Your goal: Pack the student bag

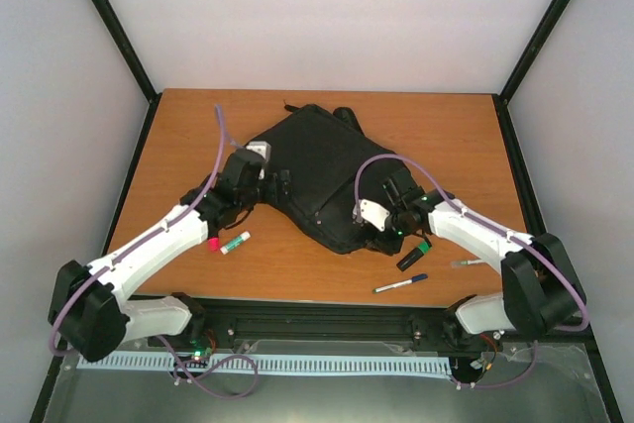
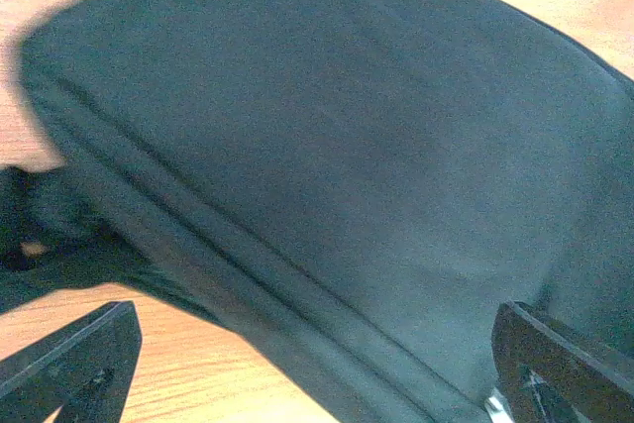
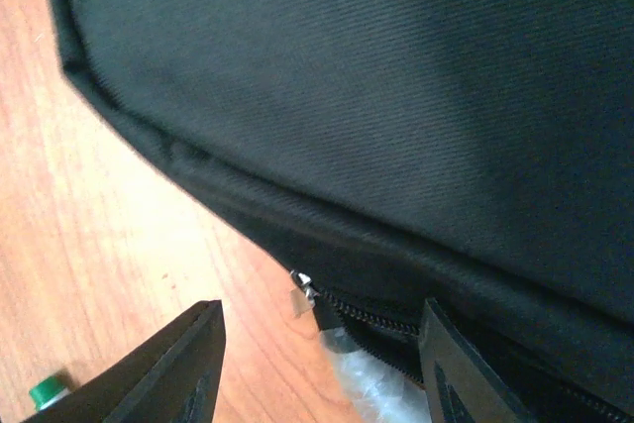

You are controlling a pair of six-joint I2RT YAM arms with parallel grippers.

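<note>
A black bag [image 1: 317,160] lies flat and askew on the table, its straps toward the back. Over its left edge my left gripper [image 1: 282,183] stands open; in the left wrist view the dark cloth spreads beyond the fingers [image 2: 99,364], with nothing held. At the bag's lower right corner is my right gripper [image 1: 371,240], its fingers part open. In the right wrist view a zipper pull [image 3: 303,284] and a clear handle-like piece [image 3: 371,383] show between and beyond the fingers, with no hold visible.
A green-and-white glue stick [image 1: 235,243] and a pink item [image 1: 213,244] lie left of the bag. A black, green-capped marker [image 1: 413,256], a blue-capped pen [image 1: 400,283] and a thin pale item [image 1: 468,263] lie front right. The table's back right is clear.
</note>
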